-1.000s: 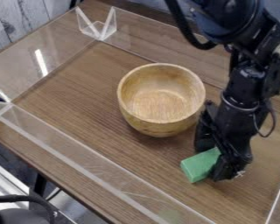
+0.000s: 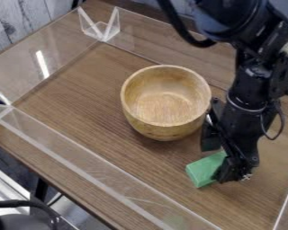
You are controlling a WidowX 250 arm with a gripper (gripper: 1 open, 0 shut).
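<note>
A small green block [image 2: 207, 169] lies on the wooden table right of centre, low in the view. The black gripper [image 2: 229, 158] is down over its right part, partly covering it; whether the fingers touch it or how far apart they are is hard to tell among the dark parts. A round wooden bowl [image 2: 165, 101] stands behind and left of the block.
A clear plastic object [image 2: 101, 24] stands at the back left. The wooden table [image 2: 75, 108] is otherwise bare to the left. Dark cables and a dark object [image 2: 26, 214] are at the bottom left edge.
The gripper and arm have shifted slightly and changed pose over the block; the block looks nearly in the same place.
</note>
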